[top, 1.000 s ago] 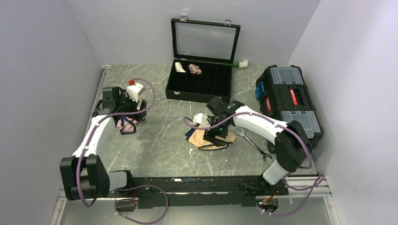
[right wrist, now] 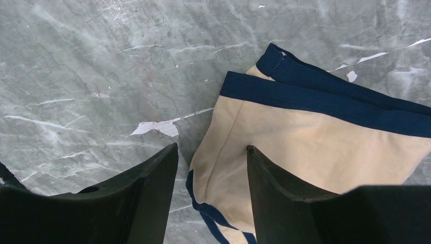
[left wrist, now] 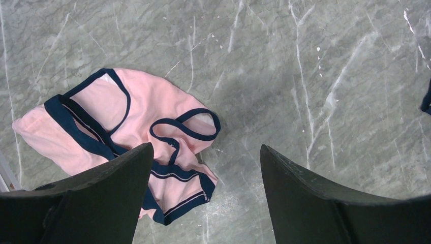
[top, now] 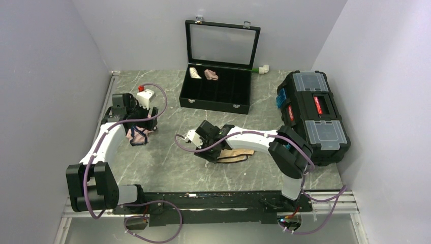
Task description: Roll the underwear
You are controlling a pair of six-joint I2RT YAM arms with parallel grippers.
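Observation:
Beige underwear with navy trim [right wrist: 305, 137] lies flat on the table, its far part under my right arm in the top view. Above its left edge, my right gripper stands part open, one fingertip over the cloth and the other over bare table. Pink underwear with navy bands [left wrist: 137, 96] lies crumpled at the table's left. My left gripper is part open over it, with the left finger [left wrist: 117, 183] covering part of the cloth and nothing held between the fingers.
An open black compartment box [top: 216, 102] stands at the back, with a white rolled piece [top: 194, 73] and a pink rolled piece [top: 211, 74] inside. A black toolbox [top: 320, 119] fills the right side. Bare table [top: 170, 157] lies between the two garments.
My right gripper has moved left to the beige underwear's left edge; its arm now hides the wrench seen earlier. The left arm has barely moved. Both garments lie in place.

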